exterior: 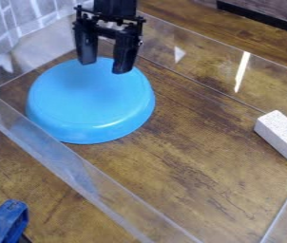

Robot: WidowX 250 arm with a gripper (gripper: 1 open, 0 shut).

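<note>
My black gripper (106,49) hangs over the back part of a round blue disc (89,104) lying on the wooden floor of a clear-walled enclosure. Its two dark fingers point down and stand apart, with no object visible between them.
A white block (283,138) lies at the right. A blue item (4,223) is at the bottom left, by the transparent wall. The wooden surface (191,142) between the disc and the white block is bare.
</note>
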